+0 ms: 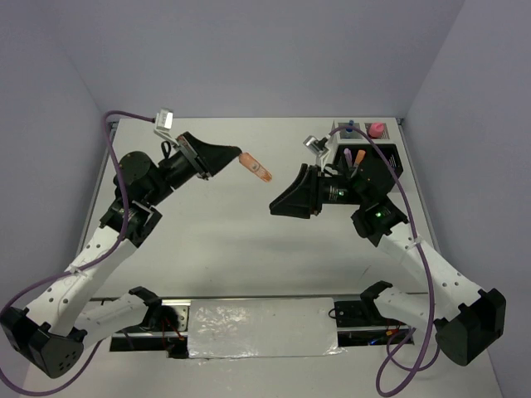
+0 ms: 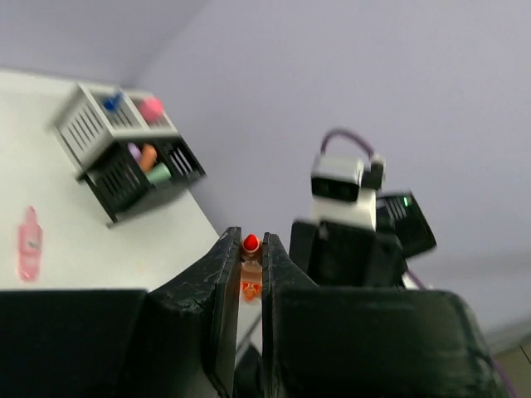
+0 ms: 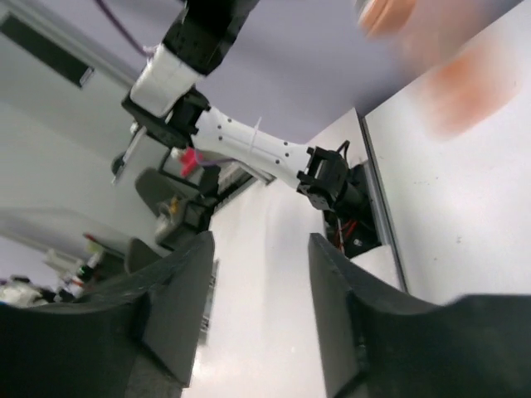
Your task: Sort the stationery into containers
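Observation:
An orange-pink item (image 1: pixel 255 167), apparently a pen or marker, sticks out from my left gripper (image 1: pixel 237 152), which is shut on it; in the left wrist view its red end (image 2: pixel 250 244) shows between the fingertips. My right gripper (image 1: pixel 279 207) is to the right of and below the item, apart from it; in the right wrist view its fingers stand apart with nothing between them, and the item is a blur at upper right. The container (image 1: pixel 371 148) at back right has white and black sections holding blue, pink, purple, orange and green stationery.
A pink bottle-like object (image 2: pixel 30 240) lies on the white table (image 1: pixel 224 240) in the left wrist view, near the container. The middle and front of the table look clear. Both arms' bodies fill the sides.

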